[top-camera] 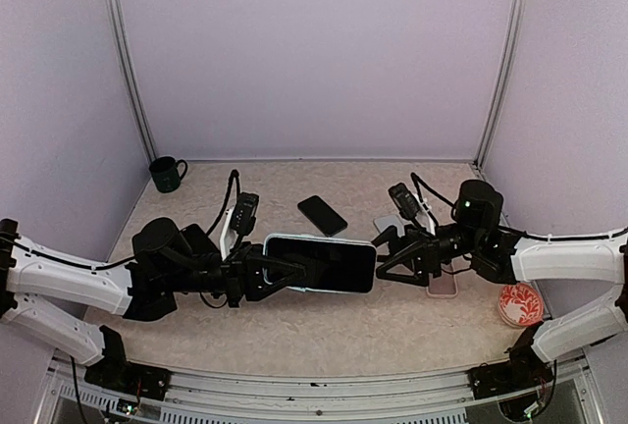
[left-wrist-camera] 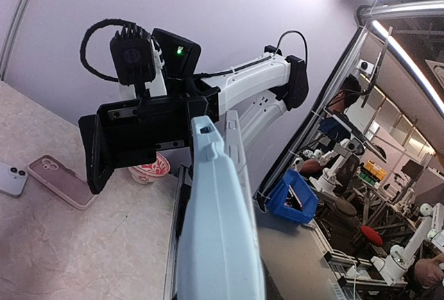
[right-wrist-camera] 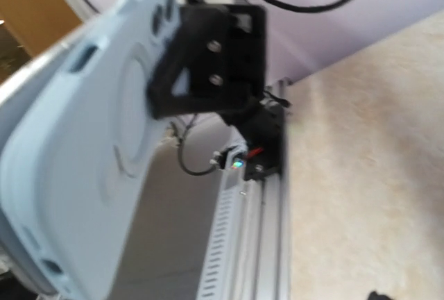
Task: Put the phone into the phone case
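A dark-screened phone (top-camera: 339, 265) is held sideways above the table, together with a light blue case (right-wrist-camera: 90, 133). My left gripper (top-camera: 300, 272) is shut on their left end. In the left wrist view, the phone's grey edge (left-wrist-camera: 234, 133) stands alongside the blue case, with a narrow gap near the far end, so the phone is not flush there. My right gripper (top-camera: 381, 256) is at the right end, fingers apart, close to the corner; contact cannot be told. The right wrist view shows the case's back and a black left finger (right-wrist-camera: 191, 64) against it.
Another black phone (top-camera: 322, 215) lies mid-table. Behind the right arm are a pale phone (left-wrist-camera: 12, 178) and a pink case (left-wrist-camera: 61, 180). A red-patterned bowl (top-camera: 520, 304) stands at right, a dark mug (top-camera: 167, 174) at back left. The front tabletop is clear.
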